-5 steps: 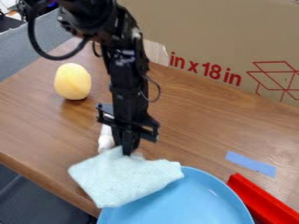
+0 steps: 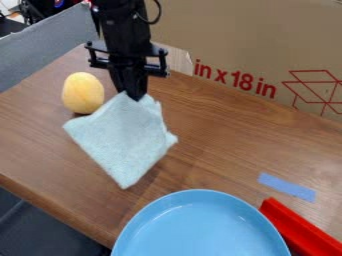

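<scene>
My black gripper [image 2: 131,92] is at the upper left of the table, shut on the near-top corner of a pale blue-white cloth [image 2: 120,140], which hangs slanted above the wood. A yellow egg-shaped object [image 2: 82,92] sits just left of the gripper. The blue plate [image 2: 201,235] is at the bottom centre, apart from the cloth.
A red object [image 2: 298,228] lies right of the plate, below a strip of blue tape [image 2: 286,187]. A cardboard box [image 2: 267,50] stands along the back. The middle-right of the wooden table [image 2: 227,140] is clear.
My gripper has moved up and to the left, drawing the cloth with it away from the blue plate, which it earlier overlapped.
</scene>
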